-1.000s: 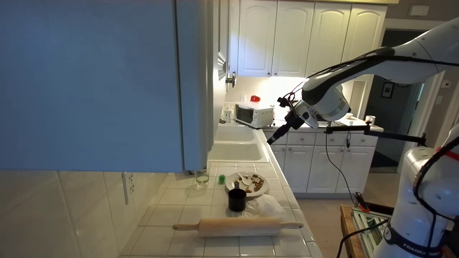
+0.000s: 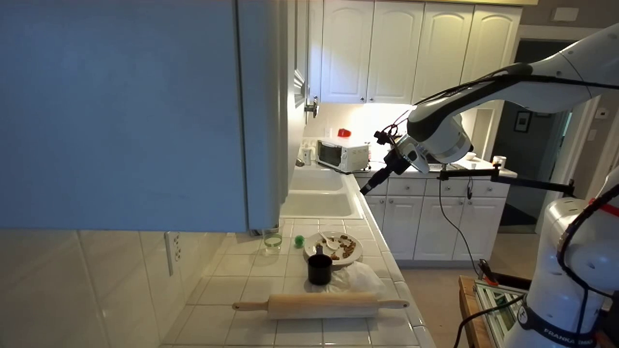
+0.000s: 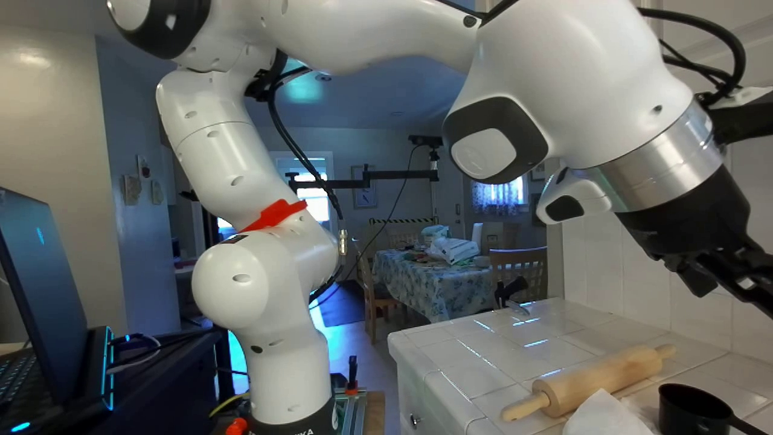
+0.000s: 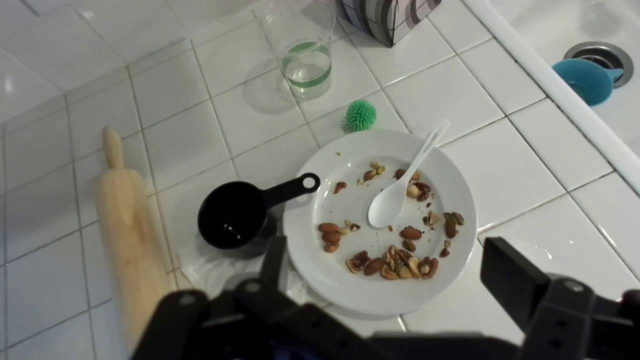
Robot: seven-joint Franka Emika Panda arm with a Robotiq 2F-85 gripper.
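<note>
My gripper is open above the counter's front side, its dark fingers wide apart with nothing held between them. Beyond the fingertips lies a white plate scattered with several nuts, and a white spoon rests on it. A black measuring cup stands left of the plate in the wrist view, its handle reaching over the plate's rim. Under and beside the cup is a crumpled white cloth or bag, partly hidden by my left finger in the wrist view. A wooden rolling pin lies nearest exterior view 1.
By the wall stands a clear glass with a green band, near a spiky green ball. A blue cup sits in the sink beside the drain. White tiles between plate and sink are bare. A cabinet overhangs the counter.
</note>
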